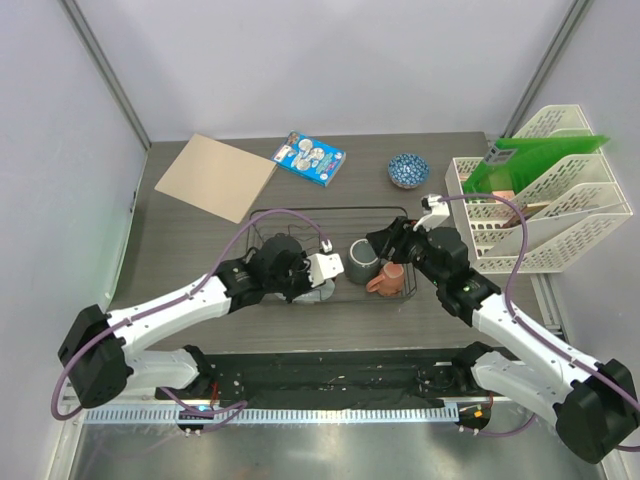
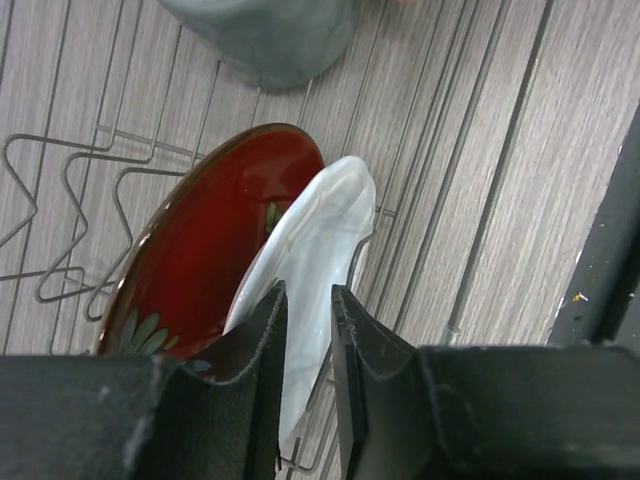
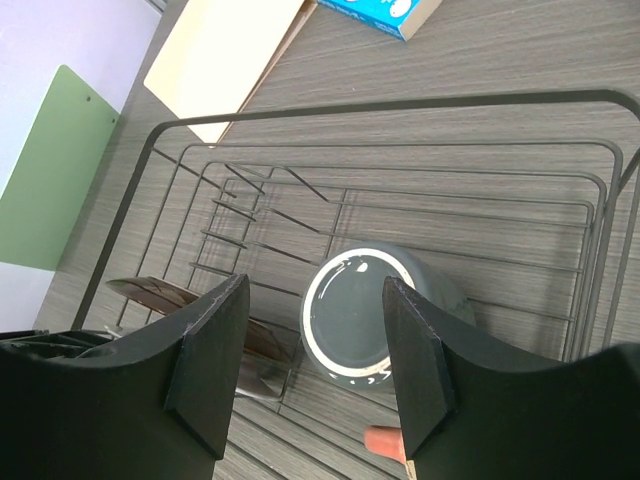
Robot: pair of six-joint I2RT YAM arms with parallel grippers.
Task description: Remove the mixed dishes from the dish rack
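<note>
The wire dish rack (image 1: 350, 208) stands mid-table. In it, seen from the left wrist, a white dish (image 2: 312, 262) leans beside a red-brown plate (image 2: 222, 235). My left gripper is slightly open over the white dish, whose surface shows in the gap; whether it lies between the fingers or beneath them is unclear. A grey-green mug (image 3: 350, 310) and an orange mug (image 1: 387, 280) sit at the rack's right. Above the grey mug, my right gripper is open and empty.
A blue patterned bowl (image 1: 408, 170) and a blue box (image 1: 310, 158) lie behind the rack, near a tan board (image 1: 215, 178). At right stands a white basket (image 1: 520, 262) with a green item (image 1: 540, 160). Table around the blue bowl is clear.
</note>
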